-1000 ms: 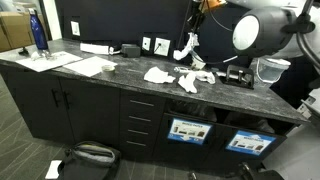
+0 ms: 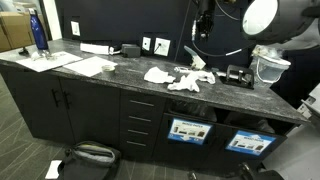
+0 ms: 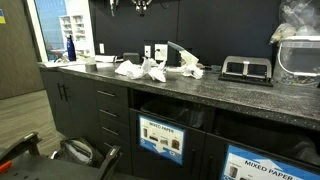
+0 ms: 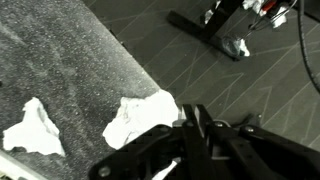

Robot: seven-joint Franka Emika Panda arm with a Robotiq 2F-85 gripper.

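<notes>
My gripper is shut, its fingertips close together, high above the counter. In exterior view 1 the gripper (image 2: 204,30) is dark and small, near the top edge; whatever is between its fingers cannot be made out. A crumpled white cloth (image 4: 137,120) appears beside and below the fingertips in the wrist view, partly hidden by the gripper. Another white cloth (image 4: 33,130) lies farther left on the counter. A pale slanted piece (image 3: 186,59) shows above the counter in exterior view 2; whether it rests there or is in the air is unclear.
The dark counter (image 2: 115,85) runs along the wall. A dark rack (image 2: 238,76) stands right of the cloths and a blue bottle (image 2: 38,35) far left. Below are bins labelled mixed paper (image 3: 162,138). A black bag (image 2: 90,160) lies on the floor.
My gripper has risen and moved right in exterior view 1. The white cloth seen hanging beneath it earlier no longer shows clearly there.
</notes>
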